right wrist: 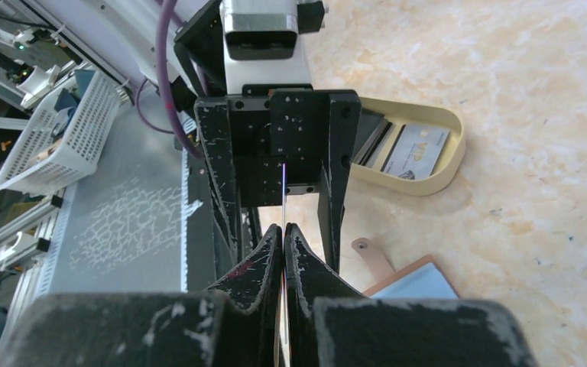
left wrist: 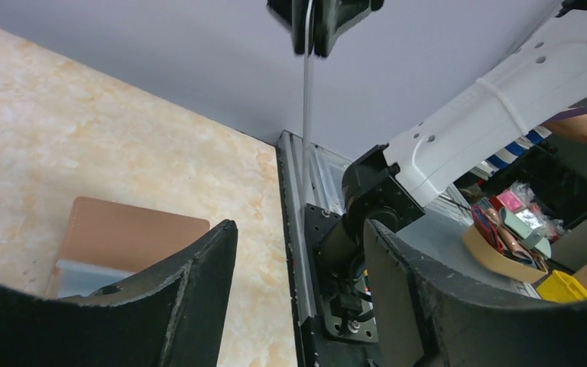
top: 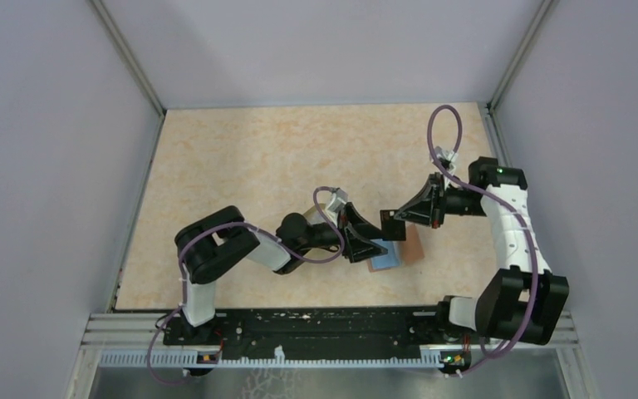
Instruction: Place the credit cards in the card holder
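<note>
A dark card (top: pixel 393 225) is pinched edge-on by my shut right gripper, held above the card holder. My left gripper (top: pixel 364 233) stands open just left of that card, its two fingers apart in the left wrist view. The brown card holder (left wrist: pixel 130 229) with pale blue sleeves (right wrist: pixel 413 285) lies on the table under the grippers, partly hidden by them.
A cream tray (right wrist: pixel 447 168) with a VIP card (right wrist: pixel 415 149) and other cards sits behind my left gripper, largely covered by its arm in the top view. The back and left of the tabletop (top: pixel 266 150) are clear.
</note>
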